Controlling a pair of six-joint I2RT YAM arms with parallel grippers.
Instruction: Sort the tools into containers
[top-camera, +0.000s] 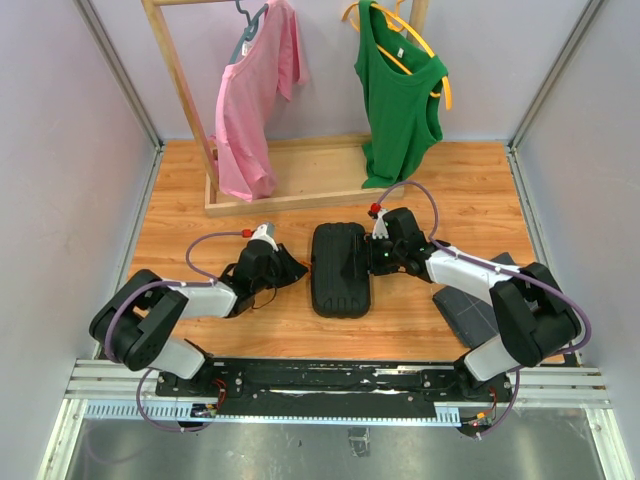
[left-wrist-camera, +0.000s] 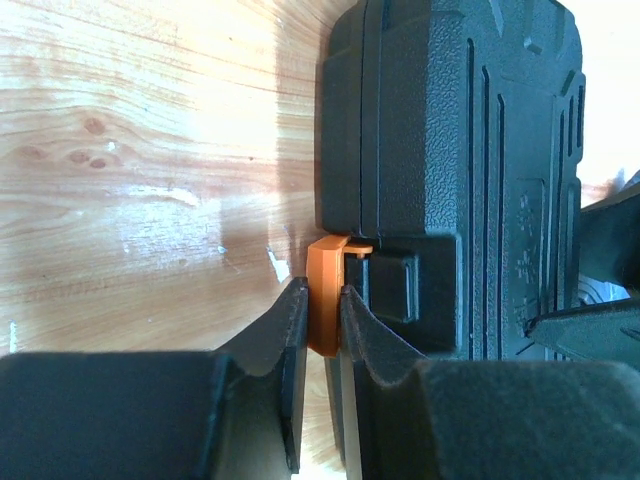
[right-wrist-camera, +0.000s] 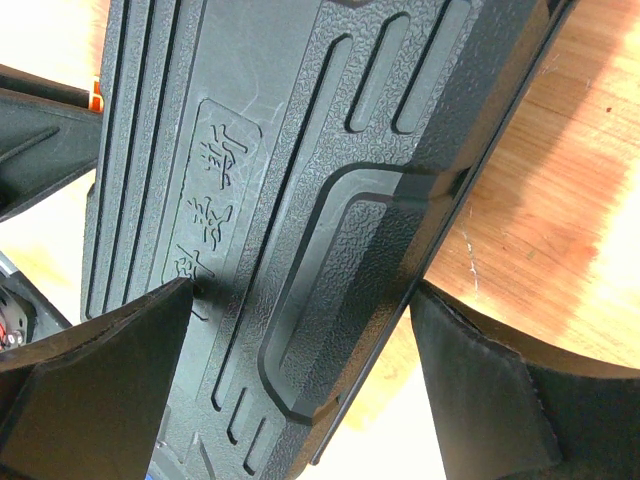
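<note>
A black hard-plastic tool case (top-camera: 337, 290) lies closed in the middle of the wooden floor. My left gripper is shut on an orange latch (left-wrist-camera: 326, 270) on the case's left side. On the case's right my right gripper straddles the edge of the case, its two fingers part open at the bottom of the right wrist view; whether they press on it I cannot tell.
A wooden rack (top-camera: 230, 207) with a pink shirt and a green top stands behind the case. A dark flat panel (top-camera: 462, 315) lies at the right, under the right arm. Bare floor is free at left.
</note>
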